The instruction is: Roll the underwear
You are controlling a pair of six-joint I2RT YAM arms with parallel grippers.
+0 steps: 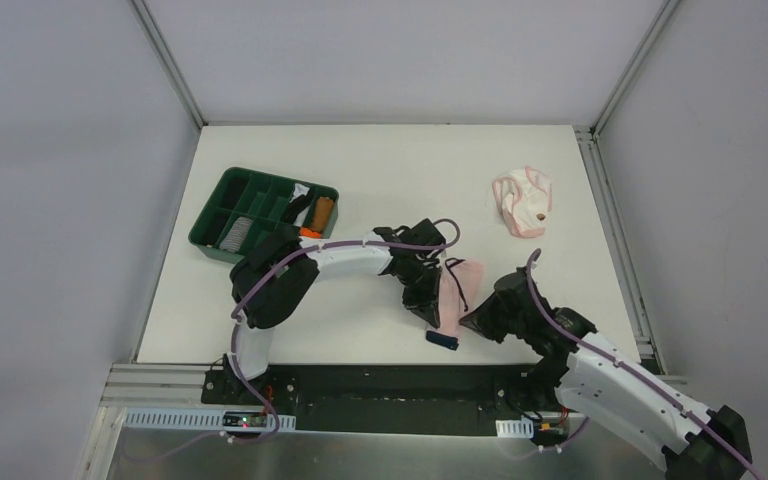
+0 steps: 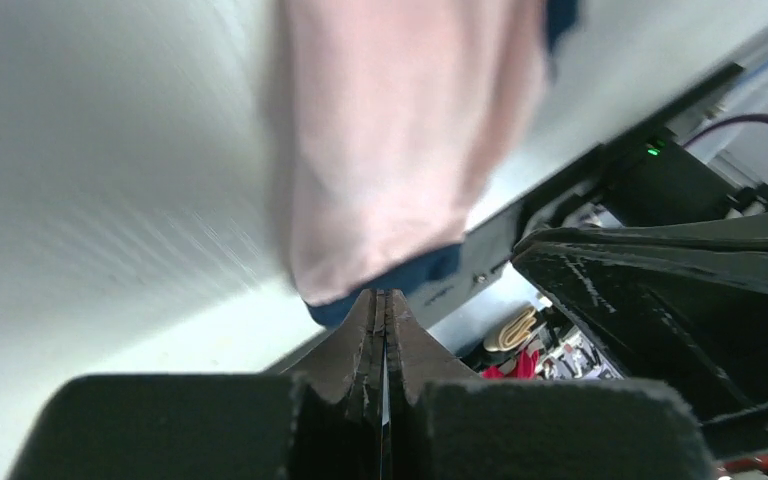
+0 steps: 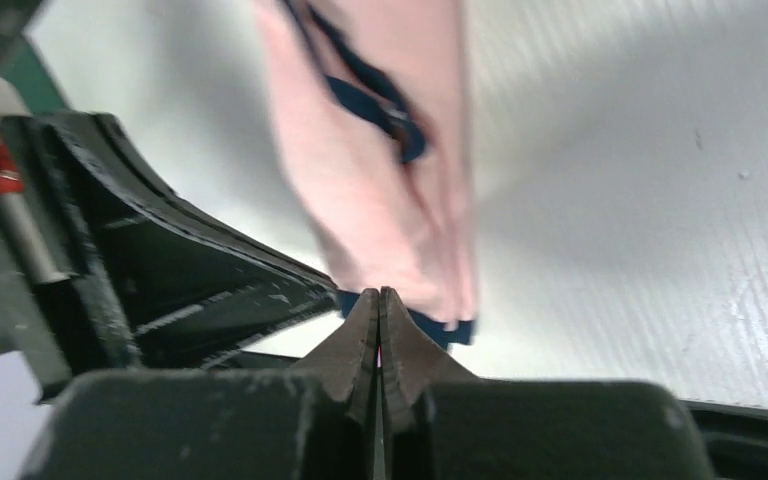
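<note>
The pink underwear (image 1: 450,315) lies folded into a narrow strip near the table's front edge, its dark navy waistband (image 1: 442,341) toward me. A navy trim line (image 3: 370,95) crosses its far part. On the strip's left side is my left gripper (image 1: 435,325), shut. My right gripper (image 1: 464,322), also shut, stands at the right side of the strip. In the left wrist view the tips of the left gripper overlap the navy end (image 2: 390,280); the right gripper appears likewise in the right wrist view. No cloth shows between either pair of fingers.
A green divided box (image 1: 205,222) with several rolled items stands at the back left. At the back right lies a crumpled white and pink garment (image 1: 523,202). The table's middle back (image 1: 400,170) is clear.
</note>
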